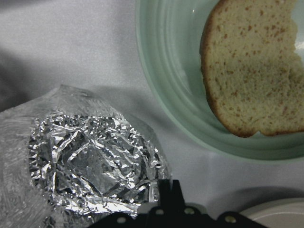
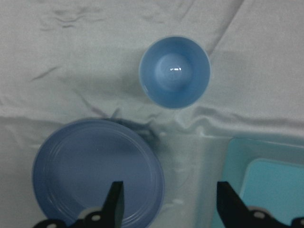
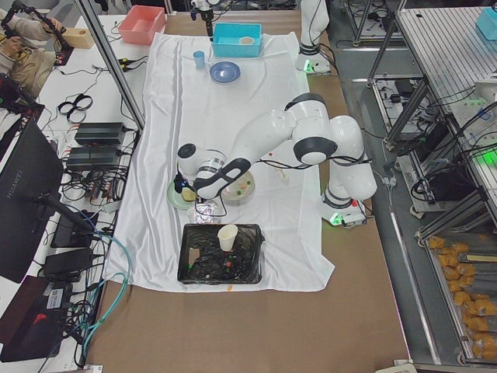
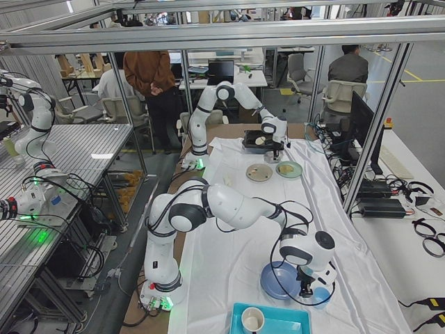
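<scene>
In the left wrist view, my left gripper looks shut at the edge of a crinkled foil-lined clear bag (image 1: 95, 161); whether any film is pinched is unclear. A bitten bread slice (image 1: 251, 71) lies on the green plate (image 1: 159, 71) above it. In the right wrist view, my right gripper stands open over the cloth between the blue plate (image 2: 95, 166) and the turquoise tray (image 2: 270, 190), with the blue cup (image 2: 174, 71) ahead.
A black bag-lined tray (image 3: 202, 264) holding a white cup (image 3: 227, 237) sits near the foil. A beige plate (image 4: 259, 172) lies beside the green one. The cloth's middle is mostly clear.
</scene>
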